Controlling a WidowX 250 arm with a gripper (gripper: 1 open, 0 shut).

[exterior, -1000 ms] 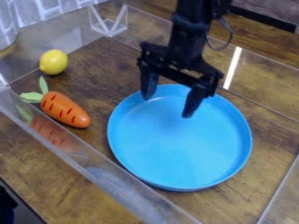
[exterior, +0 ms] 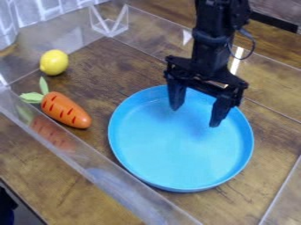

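Note:
My black gripper (exterior: 198, 105) hangs over the back part of a round blue plate (exterior: 177, 149). Its two fingers stand apart, open, with nothing visible between them. An orange toy carrot (exterior: 65, 110) with a pale green top lies left of the plate. A yellow lemon (exterior: 55, 62) sits farther back at the upper left.
The wooden table (exterior: 123, 66) is clear between the lemon and the arm. A transparent wall runs along the lower left, in front of the carrot and plate. The table's bare right side lies beside the plate.
The gripper has shifted right over the plate and sharpened from a blur. The plate, carrot and lemon have not moved.

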